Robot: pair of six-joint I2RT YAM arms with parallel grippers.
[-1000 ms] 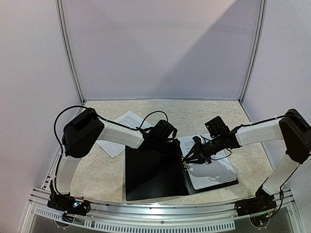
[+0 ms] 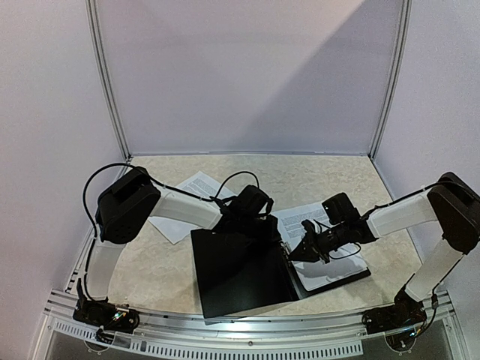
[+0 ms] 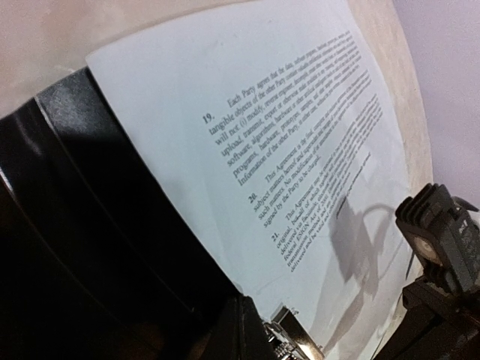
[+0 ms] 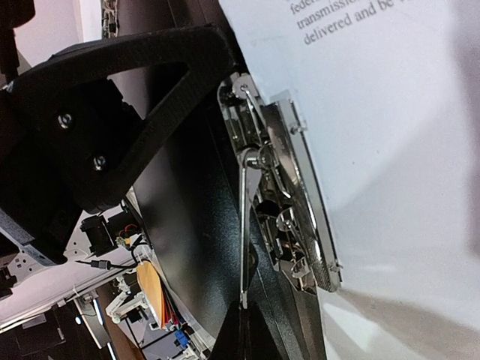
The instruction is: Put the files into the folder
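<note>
The black folder [image 2: 232, 281] lies open, a white printed sheet [image 3: 285, 135] on its right half. Its metal clip [image 4: 307, 210] runs along the spine beside the sheet. My right gripper is shut at the clip, its fingertips at the lower end of the clip's upright metal lever [image 4: 244, 225]; whether it grips the lever is unclear. My left gripper is shut over the spine at the sheet's edge near the clip's far end, with nothing visible between its fingers.
Another printed sheet [image 2: 180, 225] lies on the table at the back left, partly under my left arm. Bare tabletop [image 2: 307, 172] shows behind the folder. The folder's front edge reaches the table's front rail.
The folder has turned slightly, its front end swinging right, and my right gripper has moved a little forward and right. My left arm looks unchanged.
</note>
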